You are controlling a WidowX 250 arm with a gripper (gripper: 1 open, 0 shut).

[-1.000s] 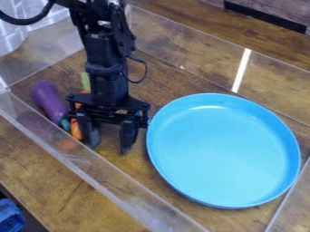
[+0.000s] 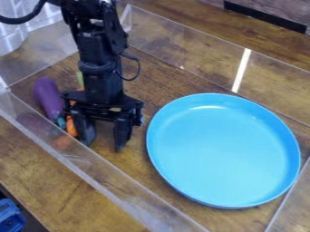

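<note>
My black gripper [image 2: 100, 127] is low at the left of the wooden surface, among small vegetables. A purple eggplant-like object [image 2: 49, 98] lies just left of it, and an orange item [image 2: 72, 125] shows beside the left finger, partly hidden. A pale green item [image 2: 112, 79] is behind the wrist. Whether the fingers hold anything cannot be made out in the dark shapes.
A large blue round tray [image 2: 223, 150] fills the right side, just beside the gripper. Clear plastic walls edge the area, and a small blue object [image 2: 7, 217] sits outside at the lower left.
The gripper has shifted slightly to the left over the last second. The other objects look much the same.
</note>
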